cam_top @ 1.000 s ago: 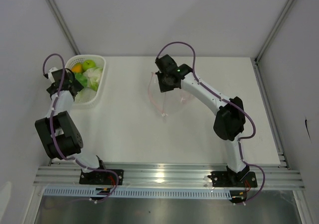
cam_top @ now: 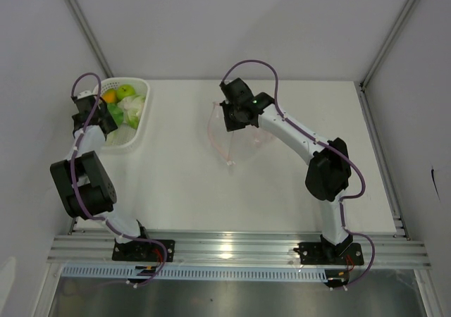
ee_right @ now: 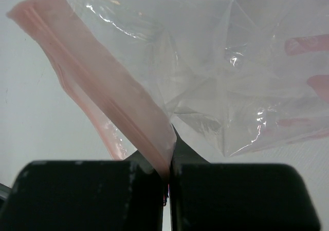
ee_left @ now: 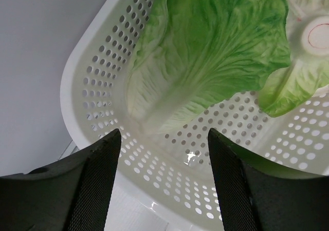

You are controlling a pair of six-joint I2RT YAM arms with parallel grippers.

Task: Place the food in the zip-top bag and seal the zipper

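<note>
A white perforated basket (cam_top: 141, 130) at the back left holds a green apple (cam_top: 125, 91), an orange fruit (cam_top: 108, 96) and leafy greens. In the left wrist view a lettuce leaf (ee_left: 205, 46) fills much of the basket, beside paler leaves (ee_left: 282, 90). My left gripper is over the basket, fingers apart, nothing between them. My right gripper is shut on the pink zipper edge (ee_right: 103, 87) of the clear bag (ee_right: 231, 77), which stands partly lifted on the white table, its mouth gaping.
The white table (cam_top: 183, 190) is bare between basket and bag and at the front. Walls enclose the sides and back, close to the basket on the left.
My left gripper has moved slightly to the right over the basket. The right arm and bag are nearly still.
</note>
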